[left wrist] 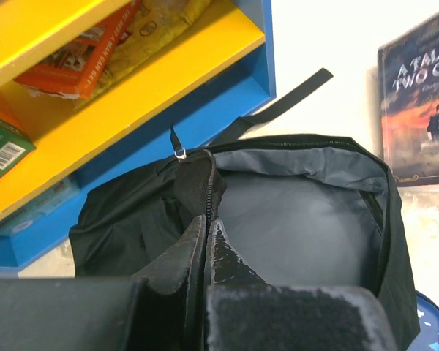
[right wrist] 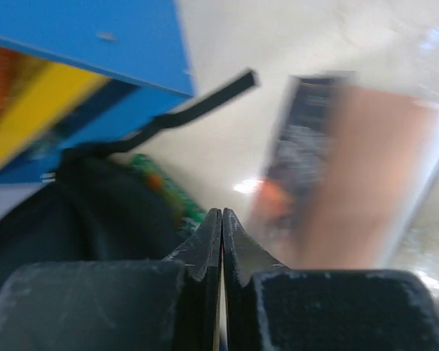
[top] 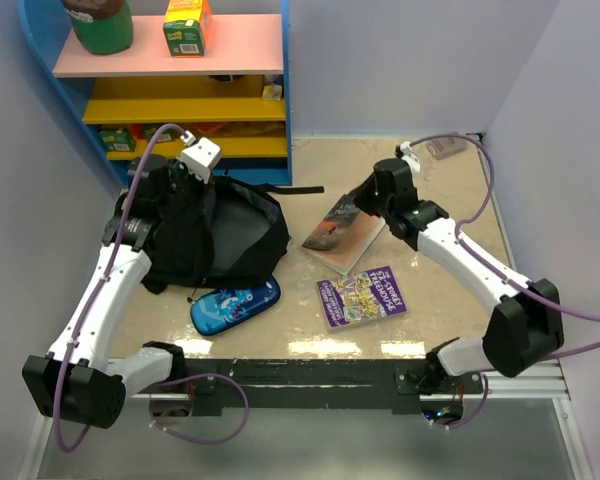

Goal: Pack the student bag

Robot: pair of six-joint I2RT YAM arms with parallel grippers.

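The open black bag (top: 245,240) lies at the left, grey lining showing. Over it, my left gripper is shut at the bag's zipped edge; I cannot see whether anything thin is between its fingers. The book A Tale of Two Cities (top: 340,232) lies right of the bag, blurred in the right wrist view. My right gripper (top: 360,200) is shut over that book's upper end; what it holds is unclear. A purple Treehouse book (top: 360,296) and a blue pencil case (top: 235,305) lie nearer the front.
A blue shelf unit (top: 285,100) with boxes on pink and yellow shelves stands at the back left. Grey walls bound the table. The table (top: 460,300) has bare room at the right; a small clear item (top: 447,147) lies in the back right corner.
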